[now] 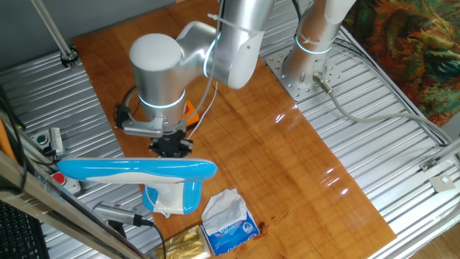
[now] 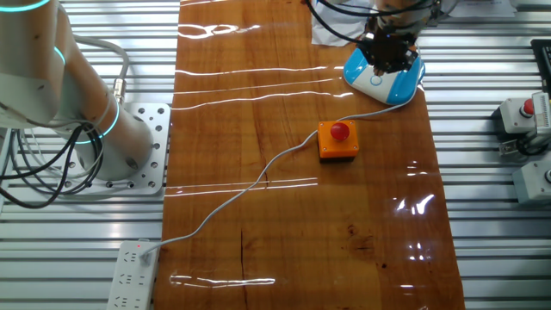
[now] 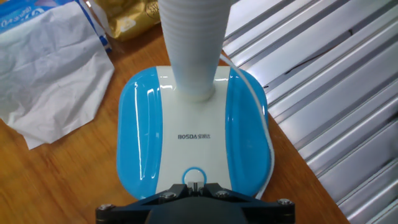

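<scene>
A blue and white desk lamp stands on the wooden table, its long blue head stretched sideways. In the wrist view its base shows a white stem, blue sides and a round blue-ringed button. My gripper is shut, its fingertips together at the near edge of that button; nothing shows between them. Whether they touch the button or hover just over it I cannot tell. In exterior view 2 the gripper hangs over the lamp base and hides part of it.
Beside the lamp lie a blue tissue pack and a gold packet. An orange box with a red button sits behind the gripper. A white cable crosses the table to a power strip. The right of the table is bare.
</scene>
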